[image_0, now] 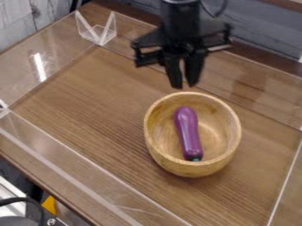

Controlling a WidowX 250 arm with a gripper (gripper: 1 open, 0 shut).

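Note:
A dark robot gripper (178,70) hangs over the wooden table at the top centre, above and behind a round pale bowl (157,150). Its lowest parts are blurred, and whether its fingers stand open or shut is hard to see. A purple eggplant-like object (189,132) with a dark tip lies lengthwise in the bowl.
A clear angular plastic piece (97,26) stands at the back left, and another (5,115) at the left edge. Dark cables and a yellow piece (48,203) lie at the bottom left. The left and right of the table are mostly bare.

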